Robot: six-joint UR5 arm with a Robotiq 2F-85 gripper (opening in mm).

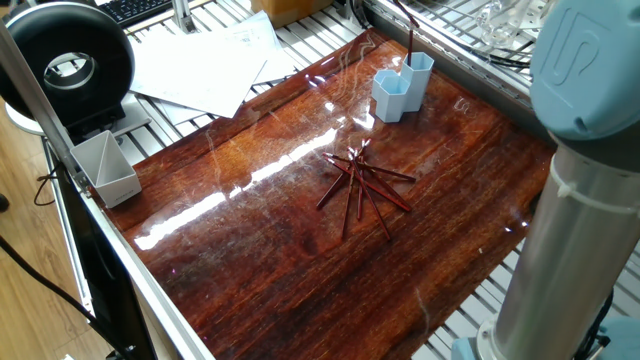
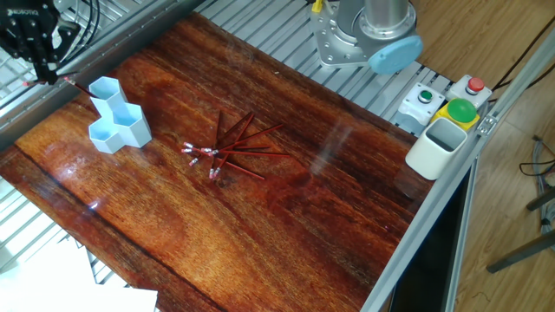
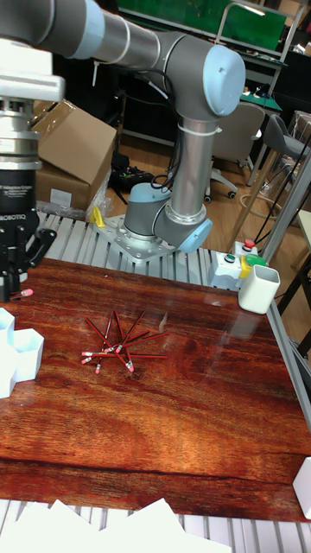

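Several dark red pencils with pale ends (image 1: 360, 180) lie crossed in a loose heap mid-table. Behind them stands a pale blue holder of joined hexagonal cups (image 2: 120, 121), with a dark red pencil (image 1: 410, 45) upright in its rear cup. Over the table edge beside that cup, my gripper (image 2: 48, 76) hangs pointing down. Close to its fingertips in the third exterior view is a small pink end (image 3: 26, 292). A thin dark slanted piece (image 1: 402, 8) meets the standing pencil's top; whether it is gripped cannot be told, as the fingers are small and dark.
A white square cup (image 2: 431, 152) stands by the table edge near the button boxes (image 2: 462, 108). Another white container (image 1: 107, 170) sits farther along the same edge. Paper sheets (image 1: 200, 70) lie off the wooden surface. Much of the wooden surface (image 2: 286, 234) is bare.
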